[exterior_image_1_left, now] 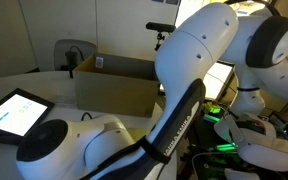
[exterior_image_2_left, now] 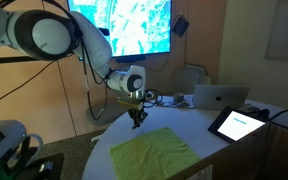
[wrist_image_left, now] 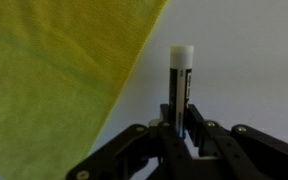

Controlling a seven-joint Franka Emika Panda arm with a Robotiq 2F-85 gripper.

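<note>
In the wrist view my gripper is shut on a marker [wrist_image_left: 180, 85] with a white end and a dark, lettered barrel. The marker's white end points away from the fingers, over the pale table. To its left lies a yellow-green cloth [wrist_image_left: 54, 70], spread flat and apart from the marker. From exterior view 2, the gripper [exterior_image_2_left: 138, 122] hangs just above the white table [exterior_image_2_left: 199, 128], beyond the cloth [exterior_image_2_left: 149, 155]. Whether the marker touches the table cannot be told. The arm hides the gripper in exterior view 1.
A lit tablet [exterior_image_1_left: 18, 113] rests on the table, near an open cardboard box [exterior_image_1_left: 114, 88]. A laptop [exterior_image_2_left: 220, 96] stands at the table's back in exterior view 2. Bare table surrounds the cloth's far side.
</note>
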